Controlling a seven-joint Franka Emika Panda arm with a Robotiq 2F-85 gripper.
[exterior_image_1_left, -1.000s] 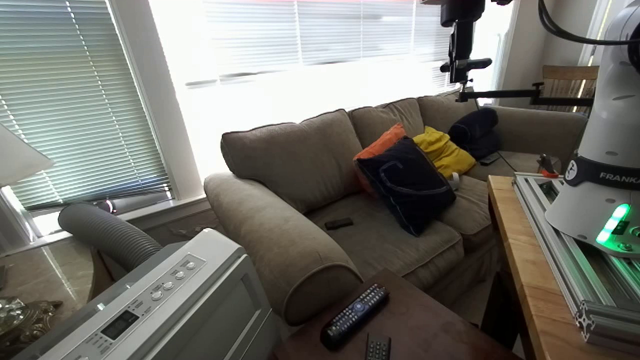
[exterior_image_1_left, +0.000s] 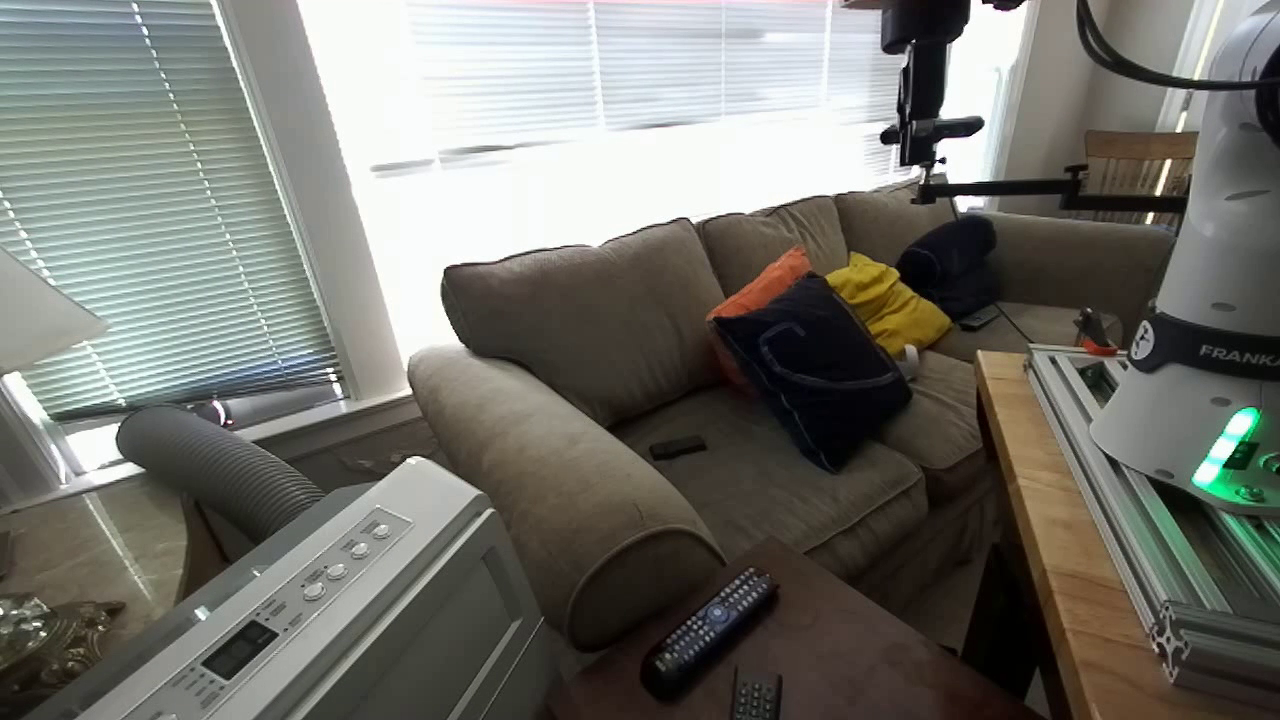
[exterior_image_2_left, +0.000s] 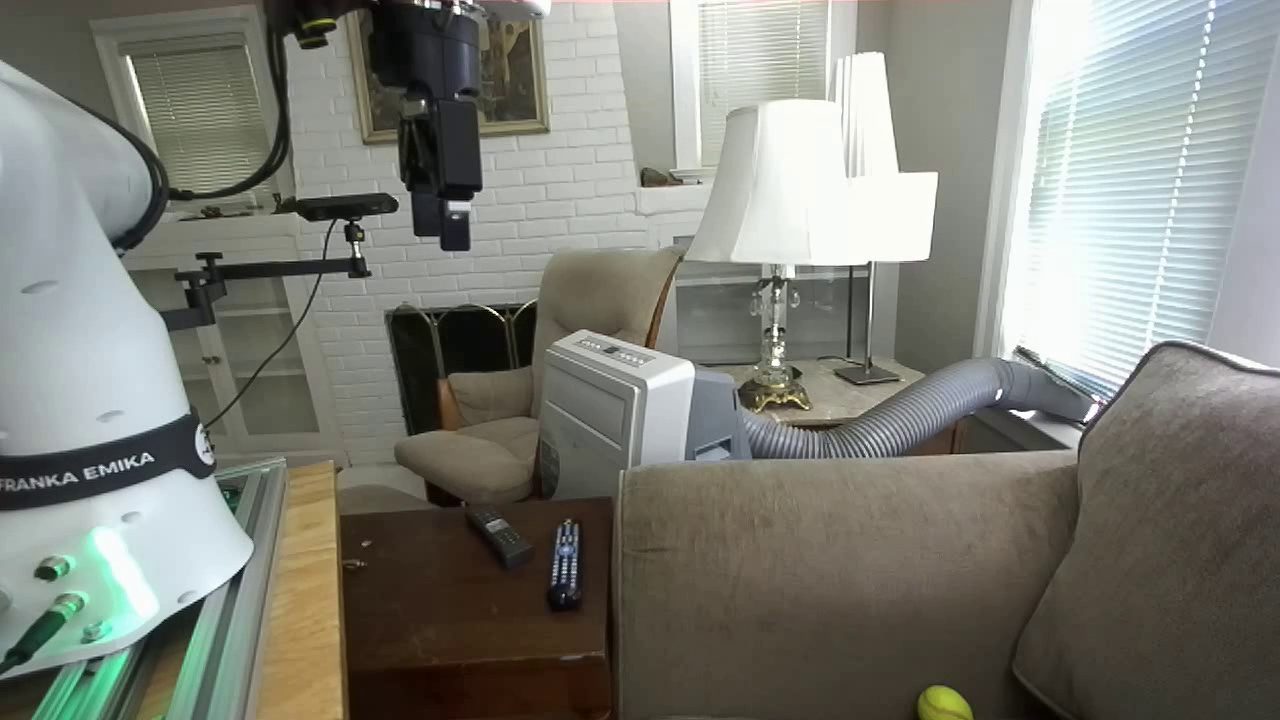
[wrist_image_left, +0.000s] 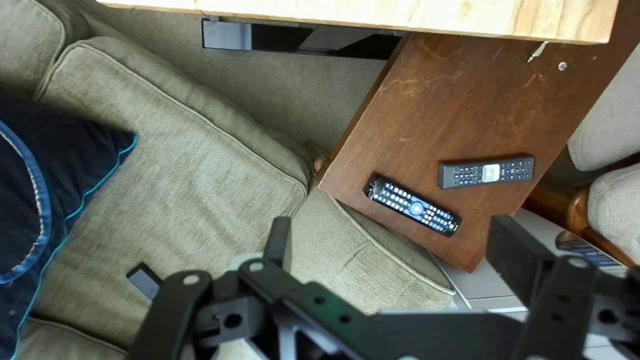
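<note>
My gripper is open in the wrist view, its two fingers wide apart and nothing held between them. It hangs high above the furniture; in exterior view 2 the gripper (exterior_image_2_left: 441, 228) shows against the white brick wall. On the brown side table (wrist_image_left: 480, 102) lie two remotes. One is a black remote with a blue round pad (wrist_image_left: 414, 207), near the sofa arm; the other is a dark grey remote (wrist_image_left: 487, 173) beside it. A small dark device (wrist_image_left: 144, 281) rests on the sofa seat, partly near my left finger in the wrist view.
The beige sofa (exterior_image_1_left: 564, 480) carries orange (exterior_image_1_left: 768, 282), navy (exterior_image_1_left: 816, 366) and yellow (exterior_image_1_left: 894, 306) pillows. A portable air conditioner (exterior_image_1_left: 396, 600) stands against the table. The wooden bench (exterior_image_1_left: 1056, 528) bears the arm. A tennis ball (exterior_image_2_left: 944, 703) lies on the sofa.
</note>
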